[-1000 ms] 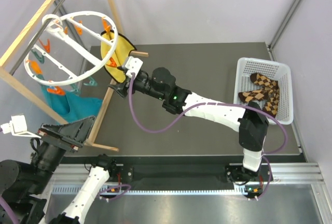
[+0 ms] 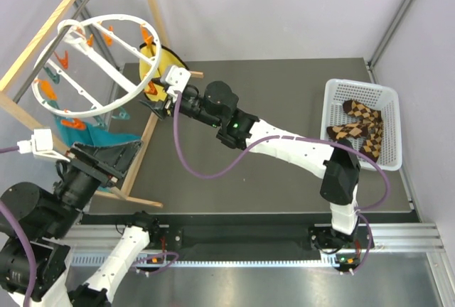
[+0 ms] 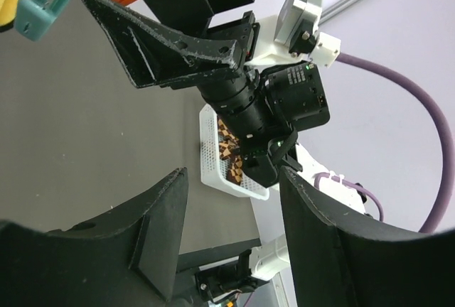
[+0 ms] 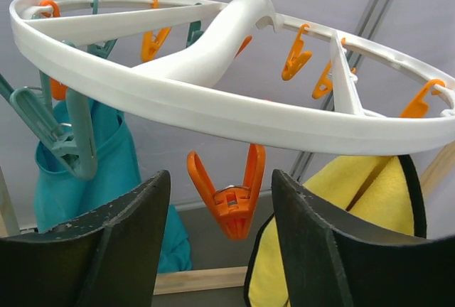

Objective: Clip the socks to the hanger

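The white ring hanger (image 2: pixel 128 95) carries orange and teal clips, a teal sock (image 2: pixel 99 136) and a yellow item with black edging (image 4: pixel 348 190). My right gripper (image 2: pixel 160 104) is at the hanger's right side, part open, an orange clip (image 4: pixel 233 207) just beyond and between its fingertips in the right wrist view; contact is not clear. My left gripper (image 2: pixel 124 161) is below the hanger toward the front, its fingers apart with nothing between them in the left wrist view. Brown checked socks (image 2: pixel 373 136) lie in the white basket at right.
The basket (image 2: pixel 327 97) stands at the right of the grey table (image 2: pixel 270 79). A wooden frame (image 2: pixel 142 154) holds the hanger at the left. The middle of the table is clear below the right arm.
My left gripper and arm have moved up in the top view, toward the hanger. My right gripper has shifted slightly left and up toward the hanger's edge.
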